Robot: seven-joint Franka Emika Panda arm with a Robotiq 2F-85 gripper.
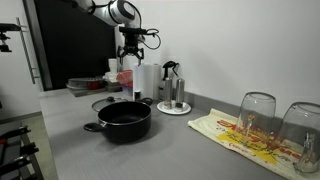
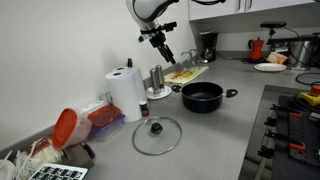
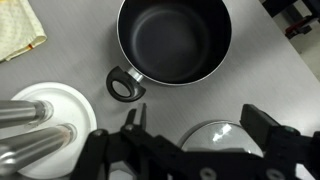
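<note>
My gripper [image 1: 132,54] hangs open in the air above the far part of the counter, well above the surface. In the wrist view its two black fingers [image 3: 135,132] stand wide apart with nothing held between them. A black two-handled pot [image 1: 124,121] sits uncovered on the counter; its inside [image 3: 175,38] looks empty from above. The round glass lid [image 2: 152,136] with a dark knob lies flat on the counter, apart from the pot. From the wrist, part of the lid [image 3: 215,128] shows below the gripper, its knob hidden.
A white plate [image 3: 72,108] holds tall metal shakers [image 1: 180,92] behind the pot. Paper rolls [image 2: 126,92] and a small dark bottle [image 2: 144,108] stand nearby. Upturned glasses [image 1: 257,111] rest on a yellow patterned cloth [image 1: 222,127]. A black rack with clamps is at the near left.
</note>
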